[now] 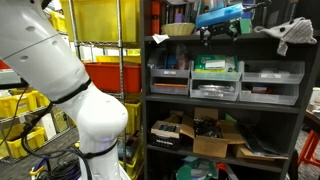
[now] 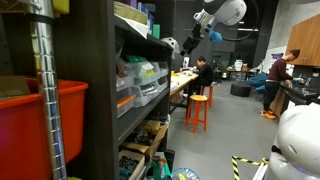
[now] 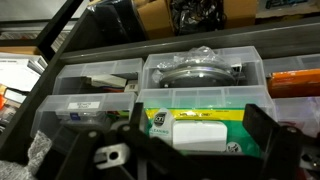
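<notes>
My gripper [image 1: 219, 37] hangs in front of the shelf unit, just above the middle clear bins in exterior view 1. Its dark fingers [image 3: 262, 127] are spread wide in the wrist view, with nothing held between them. Below the gap lies the upper middle bin [image 1: 213, 75], where a green package [image 3: 222, 127] with a white label [image 3: 200, 135] shows. The lower middle bin [image 3: 205, 54] holds something clear and rounded. To either side stand more clear bins, among them the upper right bin [image 1: 273, 77] and the upper left bin [image 1: 169, 74].
A shelf board with books and a basket [image 1: 173, 29] runs at the gripper's height. Grey cloth [image 1: 292, 32] hangs at the right. Cardboard boxes [image 1: 208, 129] fill the lower shelf. Stools and people appear farther back in exterior view 2.
</notes>
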